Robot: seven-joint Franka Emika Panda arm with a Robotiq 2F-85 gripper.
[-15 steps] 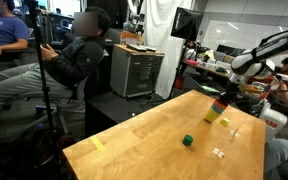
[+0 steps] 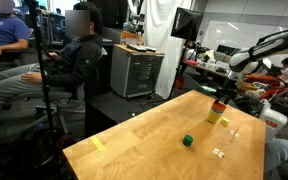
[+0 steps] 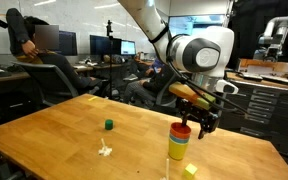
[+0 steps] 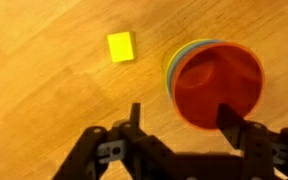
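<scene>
A stack of nested cups [image 3: 177, 149] stands on the wooden table, yellow outside with a red cup [image 4: 209, 85] innermost. My gripper is at the stack's rim, its fingers spread apart. In the wrist view the left finger [image 4: 135, 115] lies outside the cups, while the right finger [image 4: 227, 117] overlaps the red cup's opening. The near rim passes between them; whether either finger touches it cannot be told. From the side, the gripper [image 3: 196, 117] appears at the top of the stack.
A yellow block [image 4: 121, 46] lies close to the cups. Farther off are a green object [image 3: 109, 124] and a small white item [image 3: 105, 150]. A thin pale stick [image 3: 167, 168] rests near the front. Much of the table [image 3: 59, 135] is bare.
My gripper has stayed close to the top of the cups, with only a slight shift. The stack looks a little more upright than a second ago. Other table objects have not moved.
</scene>
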